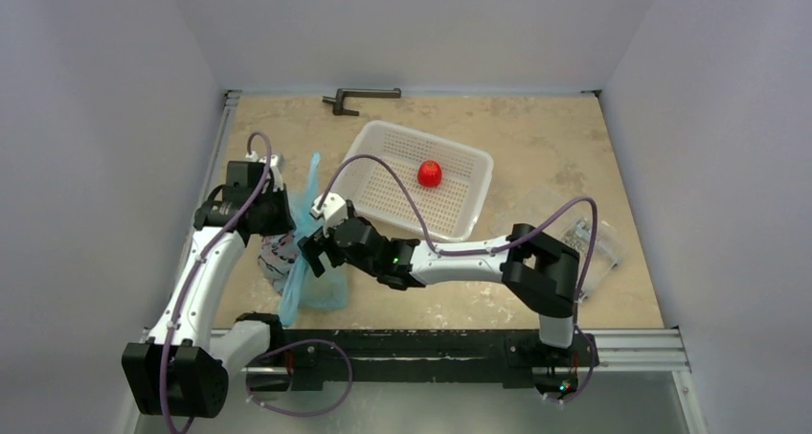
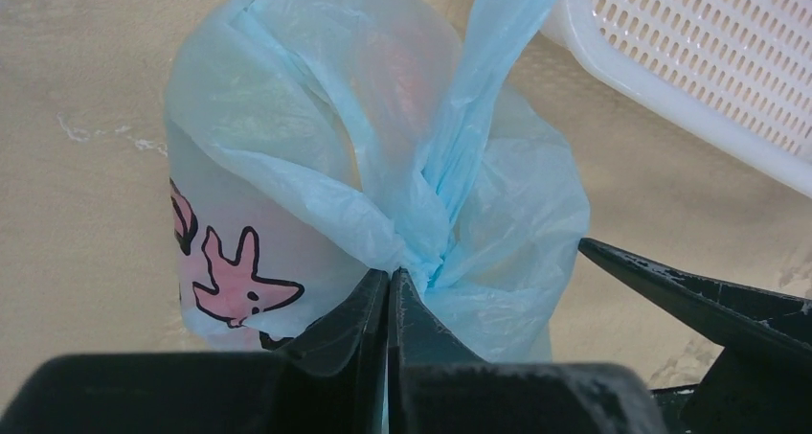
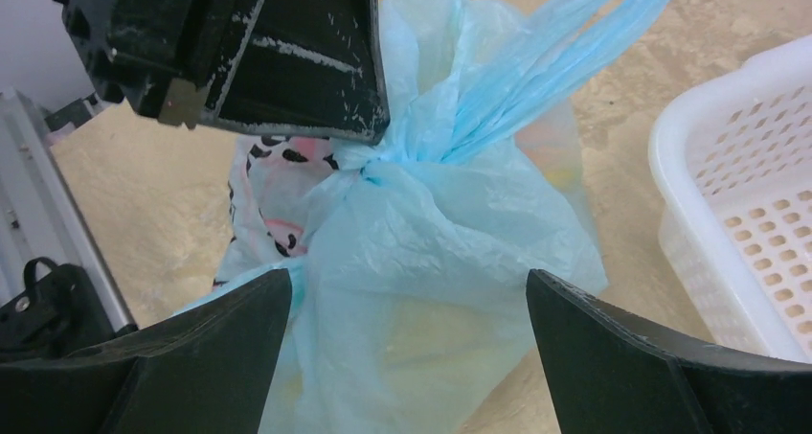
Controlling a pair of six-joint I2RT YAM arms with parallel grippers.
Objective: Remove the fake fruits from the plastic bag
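Observation:
A light blue plastic bag (image 1: 322, 283) with cartoon print lies at the table's left, gathered at a twisted middle, pale fruit shapes faintly showing through. My left gripper is shut at that gather; whether any film is between its fingertips is unclear. My right gripper stands open above the bag's near side, its fingers framing it in the right wrist view. In the left wrist view its dark finger reaches in at the bag's right.
A white perforated basket (image 1: 466, 156) with a red fruit (image 1: 429, 173) sits right of the bag. A black bracket (image 1: 369, 93) lies at the back. Loose clear plastic (image 1: 598, 252) lies at the right.

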